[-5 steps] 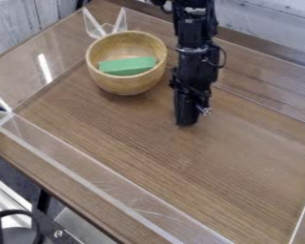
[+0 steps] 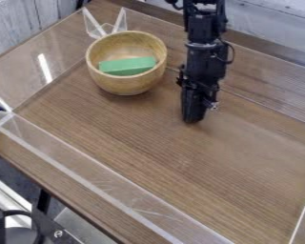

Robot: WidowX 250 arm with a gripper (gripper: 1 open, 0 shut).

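Observation:
My black robot arm comes down from the top of the view, and the gripper (image 2: 191, 111) at its lower end is low over the wooden table (image 2: 168, 181), right of a tan bowl (image 2: 111, 82). The gripper's fingers look shut, with nothing visible between them, though they are dark and small. A green block (image 2: 127, 67) sits inside the bowl.
A clear object with pointed tips (image 2: 106, 27) stands behind the bowl. Dark cables or parts lie at the lower left edge. The front and right of the table are clear.
The arm and gripper have shifted slightly over the last second, with the upper arm leaning a little differently. The bowl and green block have not moved.

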